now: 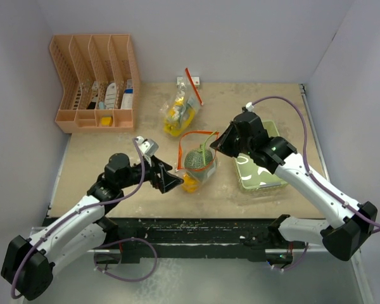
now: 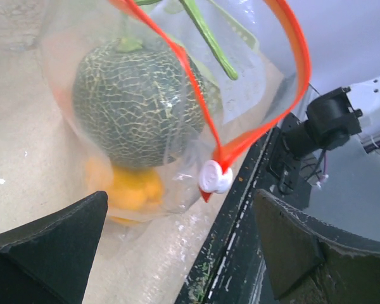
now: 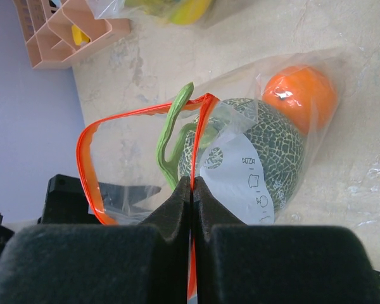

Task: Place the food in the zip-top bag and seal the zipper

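Observation:
An upright zip bag with an orange zipper holds a netted melon [image 2: 139, 101], a green stalk [image 3: 170, 145] poking up at its mouth, and an orange round fruit [image 3: 297, 95] at the bottom. My right gripper is shut on the bag's orange rim [image 1: 214, 133]. My left gripper stands open just left of the bag, in front of the zipper's white slider [image 2: 213, 177], with nothing between its fingers.
A second bag with yellow food [image 1: 177, 117] lies behind. A pink divided organizer [image 1: 92, 76] stands at back left; a green tray [image 1: 259, 174] sits at right. The front left table is clear.

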